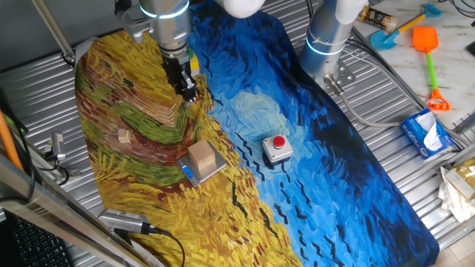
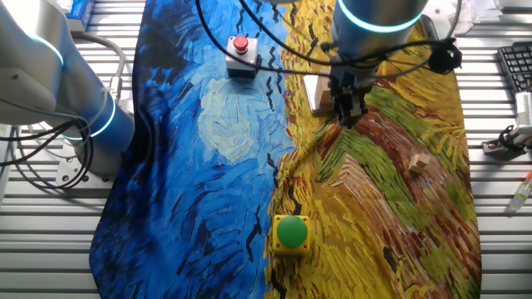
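Note:
My gripper (image 1: 191, 99) hangs over the yellow half of the painted mat, apart from every object there; whether its narrow fingers are open or shut is unclear. In exterior view 1, a large wooden block (image 1: 202, 156) rests on a small scale (image 1: 191, 175) nearer the camera than the gripper. A little wooden block (image 1: 124, 136) lies to the left. The red button (image 1: 278, 142) on its grey box stands on the blue half. In exterior view 2, the green button (image 2: 292, 232) on a yellow box is fully visible, while the gripper (image 2: 352, 120) partly covers the large block.
My own arm's base (image 1: 327, 41) stands at the mat's far right edge. Beyond the mat lie a blue tissue box (image 1: 426, 136), an orange shovel (image 1: 426, 38) and a camera (image 1: 124, 222). Much of the blue half is clear.

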